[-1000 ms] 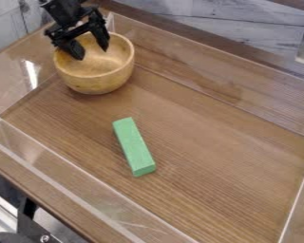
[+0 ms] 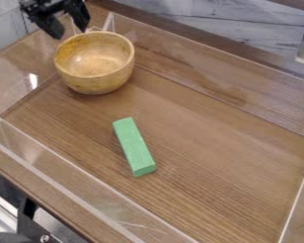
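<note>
My gripper (image 2: 56, 19), black, is open at the upper left edge of the view, above and behind the tan bowl (image 2: 94, 65) and partly cut off by the frame. The bowl stands on the wooden surface at the upper left and looks empty. A light green block (image 2: 134, 146) lies lengthwise in the lower middle, well apart from the bowl.
The wooden table (image 2: 218, 133) is bare across its middle and right. Its edges show at the right and along the lower left.
My gripper has moved up and back, from over the bowl to beyond its rear rim. The bowl and the green block look unmoved.
</note>
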